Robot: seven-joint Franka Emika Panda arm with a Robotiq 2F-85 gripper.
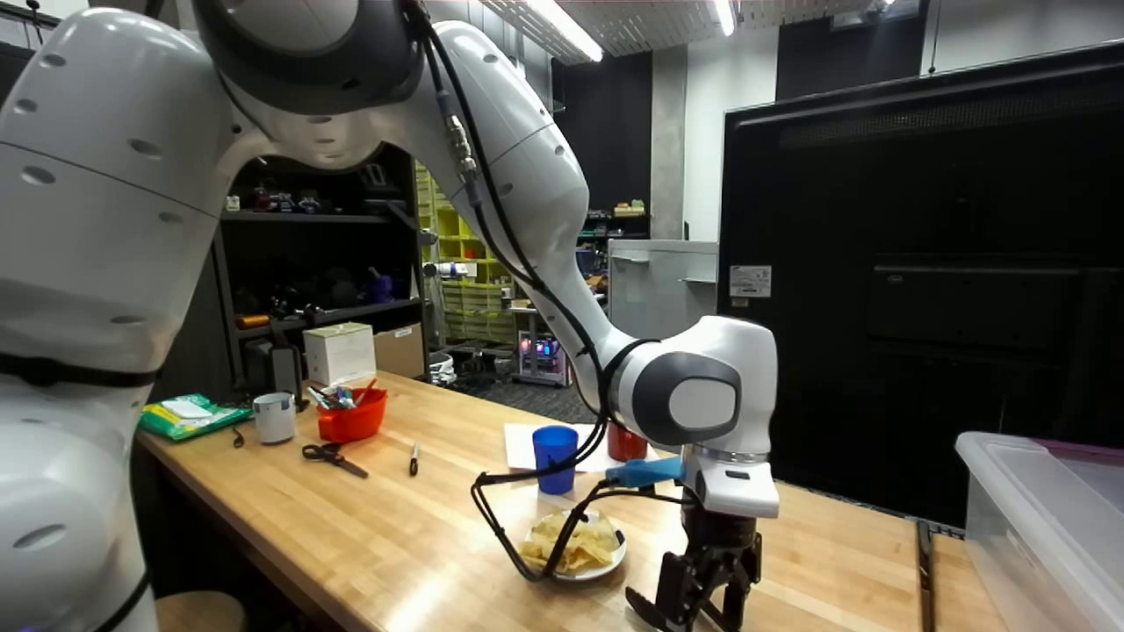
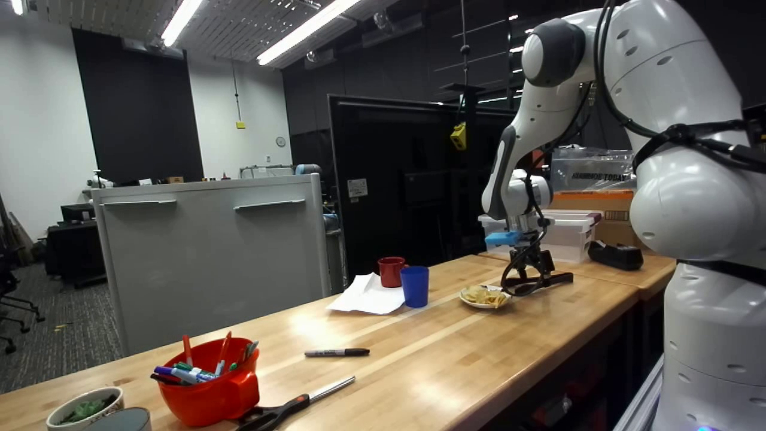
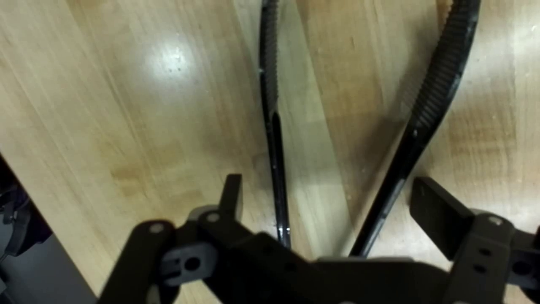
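Note:
Black tongs lie on the wooden table, their two arms [image 3: 277,162] [image 3: 420,124] spread apart in the wrist view. My gripper is open over them, one finger [image 3: 233,195] left of the tongs and the other [image 3: 438,215] to their right, close to the right arm. The joined end of the tongs is hidden behind the gripper body. From the side, the gripper [image 1: 708,602] points down low at the table, and a tong tip [image 1: 644,607] sticks out beside it. In the second exterior view the tongs [image 2: 558,279] also show beneath the gripper.
A plate of chips [image 1: 574,546] sits close to the gripper, with a hanging cable loop across it. Behind are a blue cup [image 1: 555,459] and a red mug [image 1: 626,442]. A clear bin [image 1: 1038,516] stands at the right. Scissors [image 1: 335,458] and a marker [image 2: 337,352] lie farther off.

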